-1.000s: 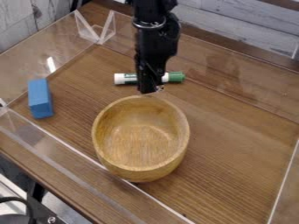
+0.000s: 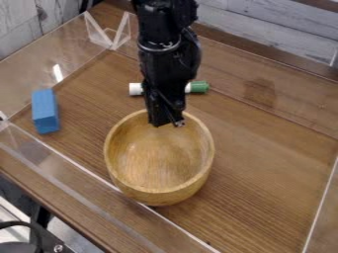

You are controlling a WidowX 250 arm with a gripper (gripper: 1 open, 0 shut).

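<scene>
My black gripper (image 2: 168,117) hangs from the top centre of the camera view, its tip at the back rim of a wooden bowl (image 2: 158,168). It looks shut, and nothing shows between its fingers. A green and white cylindrical object (image 2: 197,87) lies behind the gripper, partly hidden by it.
A blue block (image 2: 45,111) stands at the left of the wooden table. The right part of the table is clear. Pale walls edge the table at the back, and a clear edge runs along the lower left.
The gripper and arm have come forward and down in the view, from near the green and white object to the bowl's back rim. The bowl and block are unmoved.
</scene>
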